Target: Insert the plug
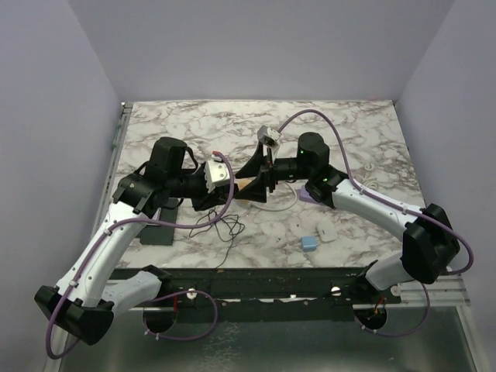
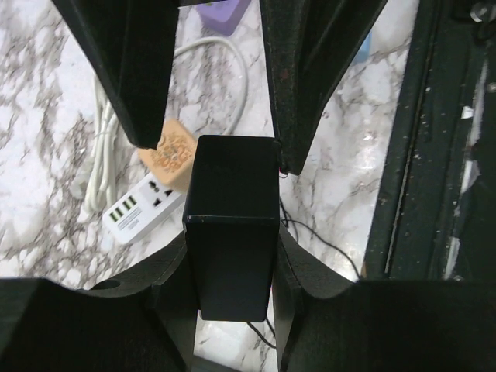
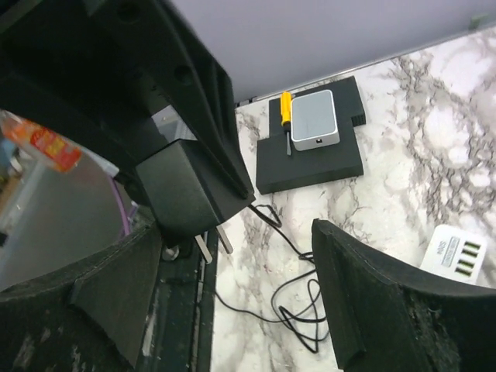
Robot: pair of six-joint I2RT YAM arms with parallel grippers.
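Observation:
In the left wrist view, my left gripper is shut on a black plug point(image 2: 232, 232), held above the table. Two metal prongs show on the plug point(image 3: 188, 188) in the right wrist view. My right gripper point(image 1: 256, 174) is part open, its fingertips close to the plug's upper end; whether they touch is unclear. A white power strip point(image 2: 136, 213) lies below, with a beige cube point(image 2: 167, 155) at one end, partly hidden behind the plug and grippers. A black cable point(image 3: 283, 236) runs from near the plug to the table.
A black board point(image 3: 306, 174) with a silver box point(image 3: 314, 120) and a yellow screwdriver point(image 3: 286, 112) lies at the left. A white cable coil point(image 2: 101, 155), a purple block point(image 2: 221, 12) and a blue block point(image 1: 309, 243) lie nearby. The back of the table is clear.

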